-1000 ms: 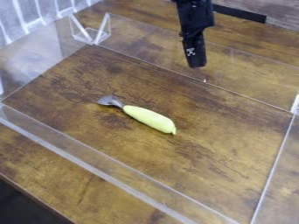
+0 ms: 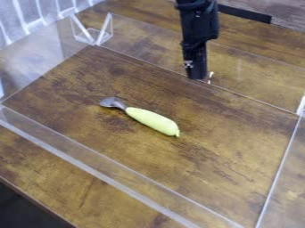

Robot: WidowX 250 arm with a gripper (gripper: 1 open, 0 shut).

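A pale yellow-green, elongated object (image 2: 156,122) lies on the wooden surface inside a clear-walled enclosure, a little left of centre. Beside its upper-left end, and in line with it, is a small silver metal piece (image 2: 112,102), perhaps a blade or handle. My black gripper (image 2: 202,77) hangs at the top, near the far clear wall, above and to the right of the yellow object and apart from it. Its fingertips are small and dark, and whether they are open or shut is hard to make out.
Clear panels border the wooden floor (image 2: 215,160) on several sides. A white angled bracket (image 2: 93,36) stands at the back left, and a dark bar (image 2: 244,14) lies at the back right. The floor around the yellow object is otherwise bare.
My gripper is lower in the view than a second ago, with a slight shift in its angle. The yellow object and silver piece have not moved.
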